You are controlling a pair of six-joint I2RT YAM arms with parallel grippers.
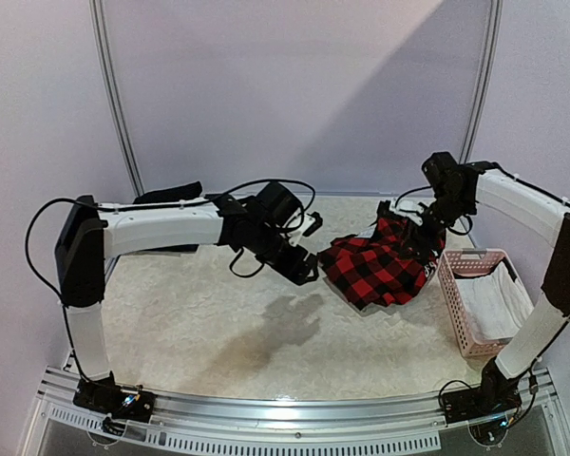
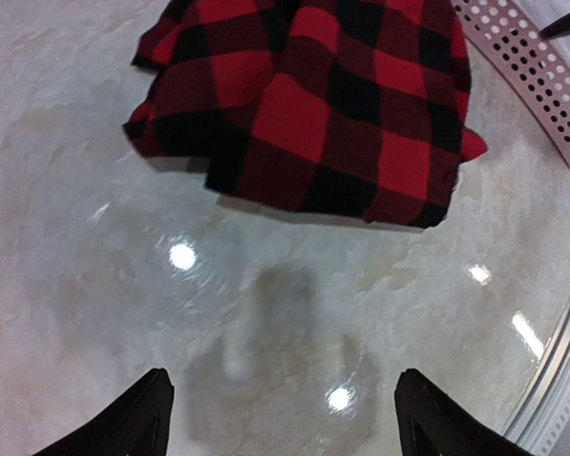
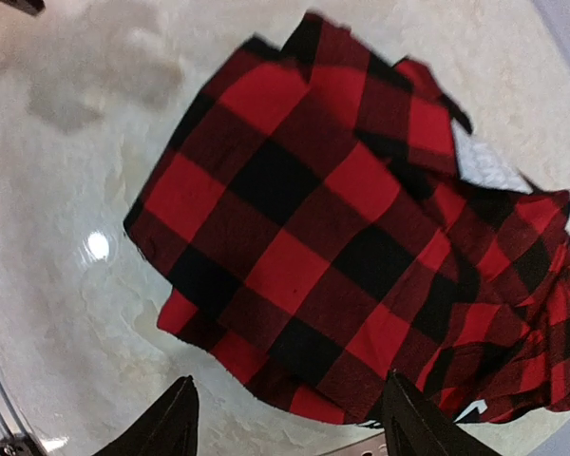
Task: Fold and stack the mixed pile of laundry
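A red and black checked garment point(image 1: 375, 271) lies crumpled on the right middle of the table, filling much of the right wrist view point(image 3: 294, 237) and the top of the left wrist view point(image 2: 332, 123). My right gripper point(image 1: 413, 237) hangs over its right part, open, its fingertips at the lower edge of its own view. My left gripper point(image 1: 309, 256) is just left of the garment, above bare table, with its fingers apart and nothing between them.
A pink basket point(image 1: 456, 313) with white cloth stands at the right. Dark folded laundry point(image 1: 176, 195) sits at the back left, partly hidden by the left arm. The front left of the table point(image 1: 171, 332) is clear.
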